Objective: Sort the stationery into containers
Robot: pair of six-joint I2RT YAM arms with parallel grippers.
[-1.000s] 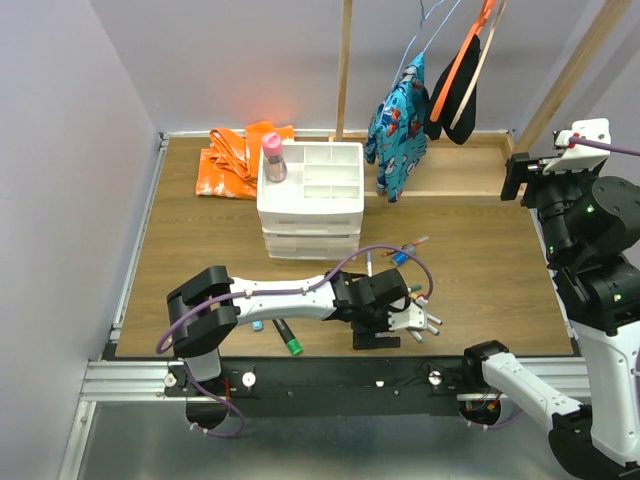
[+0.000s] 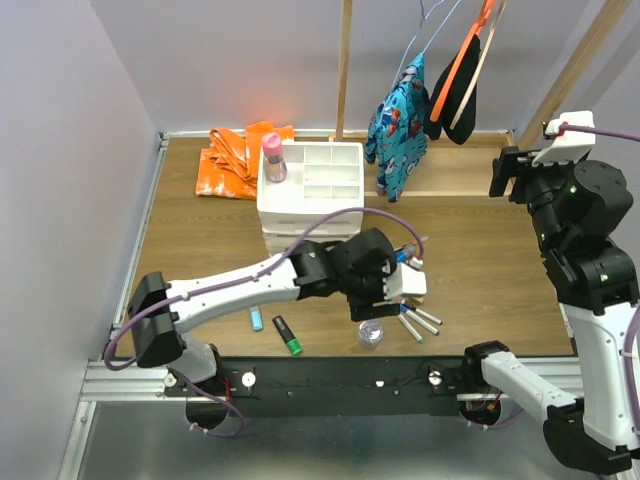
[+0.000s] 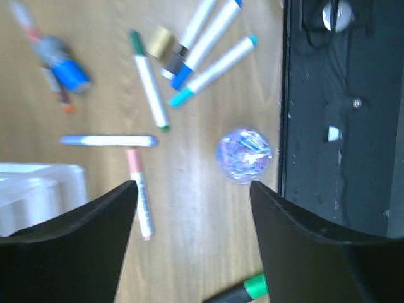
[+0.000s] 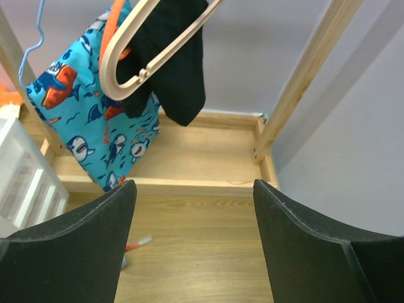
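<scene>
Below my left gripper, which hangs open and empty, stationery lies on the wooden table. A round clear container of clips (image 3: 244, 156) sits near the table's front edge. Several pens are scattered around: a teal-capped one (image 3: 214, 71), a green-capped one (image 3: 150, 88), a blue one (image 3: 108, 141) and a pink one (image 3: 140, 194). The black and green marker (image 2: 287, 335) rests left of the clip container. A white organizer (image 2: 310, 205) with drawers and top compartments stands at the back. My right gripper is open, held high at the right, nothing between its fingers.
A pink-capped bottle (image 2: 273, 158) stands in the organizer's top left. Orange cloth (image 2: 240, 160) lies behind it. A blue patterned bag (image 2: 400, 125) and a black bag (image 2: 455, 90) hang at the back. The table's right side is clear.
The left arm has risen and moved back toward the organizer, uncovering the clip container and more pens. The right arm has shifted slightly to the left, toward the back and down.
</scene>
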